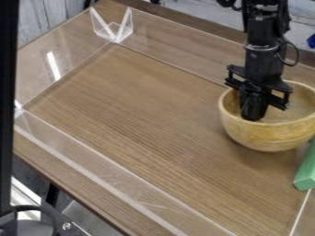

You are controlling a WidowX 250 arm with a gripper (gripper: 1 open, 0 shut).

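A black gripper (256,101) reaches down from the top right into a large light wooden bowl (264,134) at the right of the camera view. Its fingertips are low inside the bowl near the left part of the rim, largely dark and partly hidden; nothing can be made out between them.
A green object (304,168) lies in front of the bowl at the right frame edge. The wooden table (135,129) is clear in the middle and left, bordered by clear plastic strips. A small blue item (310,41) shows at the upper right.
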